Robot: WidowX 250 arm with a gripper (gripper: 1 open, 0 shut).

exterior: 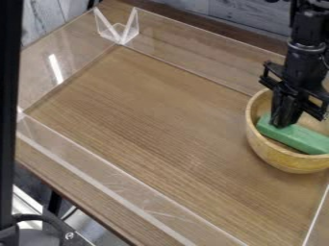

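A yellow wooden bowl (276,161) sits at the right side of the wooden table, with a green block (301,140) lying inside it. The black gripper (282,122) reaches down into the bowl from the upper right, its fingertips at the left end of the green block. The fingers look close together; whether anything is between them is hard to make out.
The wooden table (141,125) is bare across its middle and left, bordered by clear plastic walls. A white angular piece (118,31) stands at the back left corner. Black equipment sits at the lower left, beyond the edge.
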